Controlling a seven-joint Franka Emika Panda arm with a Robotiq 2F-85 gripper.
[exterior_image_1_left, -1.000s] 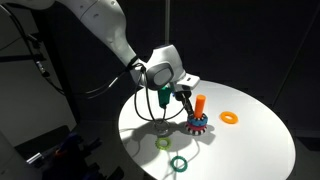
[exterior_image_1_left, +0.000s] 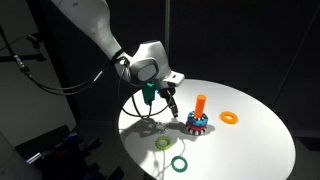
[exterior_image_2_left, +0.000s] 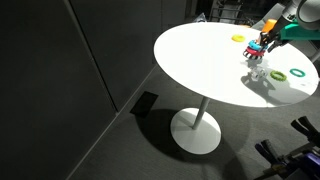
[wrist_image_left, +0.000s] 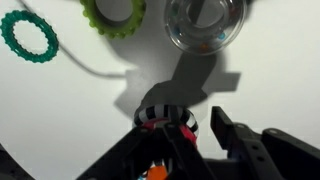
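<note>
My gripper (exterior_image_1_left: 162, 104) hangs above the round white table, left of the stacking toy. Its fingers stand apart, and I see nothing held between them. The toy has an orange post (exterior_image_1_left: 200, 105) rising from a blue ring (exterior_image_1_left: 198, 118) and a red-and-white base. In the wrist view, its black-and-white striped edge (wrist_image_left: 148, 114) shows beside the dark fingers (wrist_image_left: 222, 122), which hide part of it. Two loose rings lie flat: a light green ring (exterior_image_1_left: 162, 143) and a teal ring (exterior_image_1_left: 179, 163). A clear round dish (wrist_image_left: 205, 22) rests near the light green one.
An orange ring (exterior_image_1_left: 229, 117) lies flat to the toy's right. The white tabletop (exterior_image_1_left: 250, 150) is bare across its far right and front-right parts. Away from the toy and rings, one exterior view shows a wide clear stretch of table (exterior_image_2_left: 200, 50).
My gripper has shifted left, away from the orange post, and ends slightly higher than before. The toy and loose rings have stayed in place.
</note>
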